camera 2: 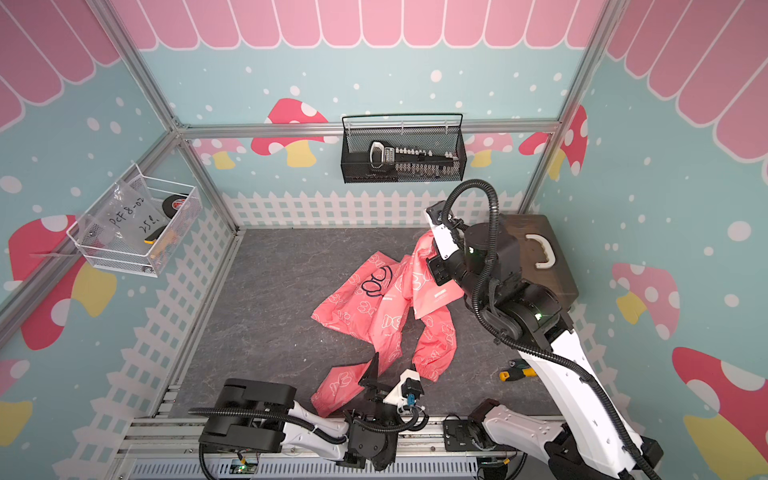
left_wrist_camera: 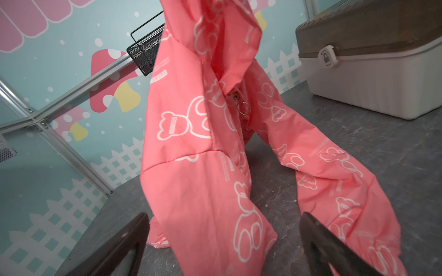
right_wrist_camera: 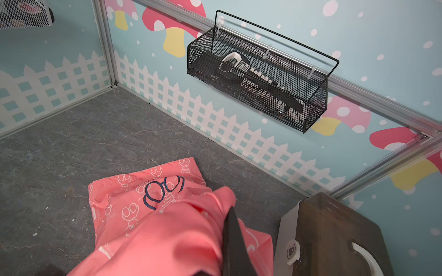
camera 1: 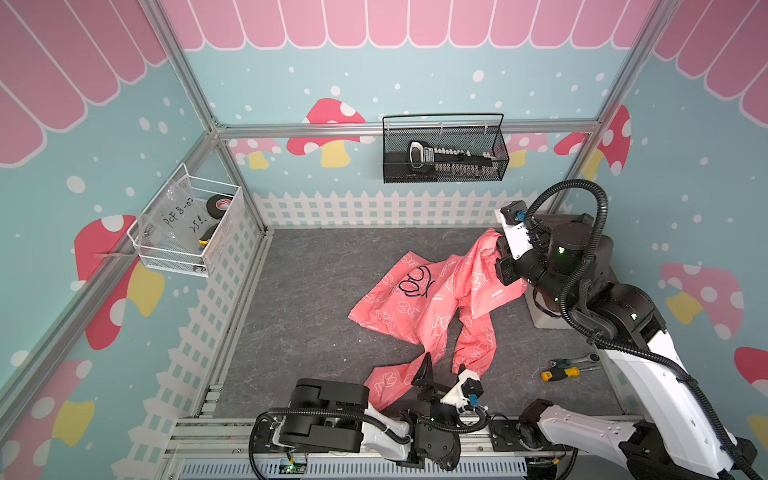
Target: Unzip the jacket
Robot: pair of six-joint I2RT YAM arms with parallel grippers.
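Note:
The pink jacket [camera 1: 436, 308] hangs partly lifted, its upper part raised at the right while the hem and sleeves trail on the grey floor. My right gripper [camera 1: 505, 268] is shut on a fold of its fabric, which bunches beside the black finger [right_wrist_camera: 237, 243] in the right wrist view. Low at the front, my left gripper stands open, facing the hanging jacket with no cloth visibly pinched. A zipper pull with a metal ring [left_wrist_camera: 243, 107] shows between the folds in the left wrist view, well beyond the fingertips. Much of the zipper line is hidden.
A toolbox [right_wrist_camera: 338, 239] with a brown lid stands right of the jacket. Yellow-handled tools [camera 1: 561, 373] lie near the front right. A black mesh basket [camera 1: 445, 152] hangs on the back wall, a white one [camera 1: 188, 228] on the left. Floor at the left is bare.

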